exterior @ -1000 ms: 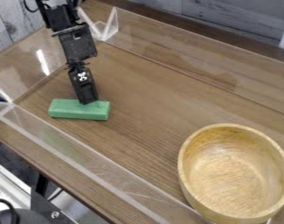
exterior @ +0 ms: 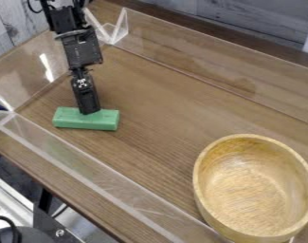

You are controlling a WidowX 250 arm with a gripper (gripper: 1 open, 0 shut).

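A black robot arm reaches down from the upper left, its gripper (exterior: 86, 106) at the top of a green block (exterior: 85, 121) that lies on the wooden table toward the left. The fingertips are at or just over the block's upper face; whether they touch it, and how far apart they stand, is hard to see at this size.
A large empty tan bowl (exterior: 252, 184) sits at the lower right. Clear plastic walls run along the table's left and back edges. The middle and upper right of the wooden table (exterior: 182, 104) are bare. Black cables show at the bottom left.
The arm and gripper have shifted slightly leftward over the block. The block looks to be in the same place.
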